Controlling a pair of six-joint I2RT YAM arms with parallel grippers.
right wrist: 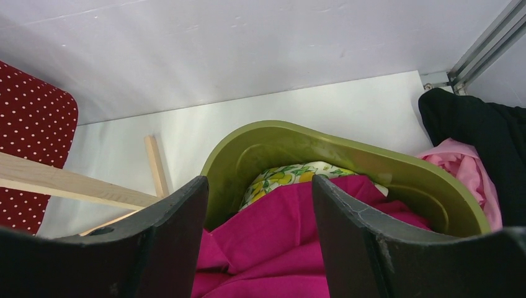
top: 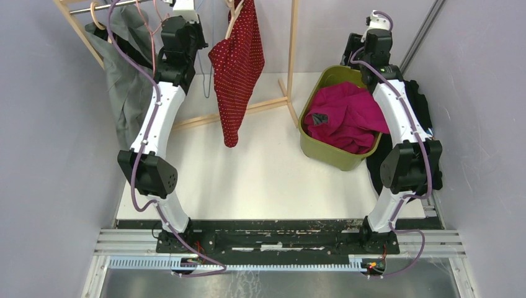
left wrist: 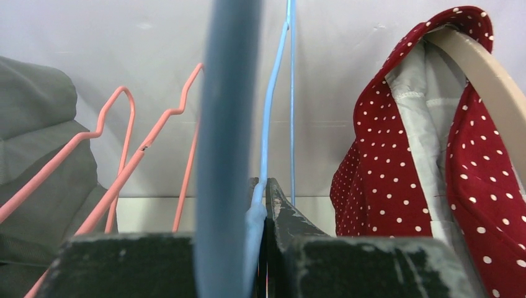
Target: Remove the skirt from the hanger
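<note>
A blue hanger (left wrist: 265, 112), bare of clothing, stands at the middle of the left wrist view. My left gripper is shut on it; a blurred blue stretch of it runs close before the camera. In the top view its lower end (top: 207, 94) hangs beside the left arm. Crumpled magenta cloth (top: 347, 118), perhaps the skirt, lies in the olive-green basket (top: 332, 155). Over the basket, my right gripper has its fingers apart. Only empty space shows between its tips, with the cloth below.
A red polka-dot garment (top: 239, 74) hangs on a wooden hanger right of the left arm. Grey clothing (top: 127, 81) and pink hangers (left wrist: 142, 149) are at its left. The rack's wooden post (top: 294, 43) stands between the arms. Dark cloth (top: 419, 105) lies right of the basket.
</note>
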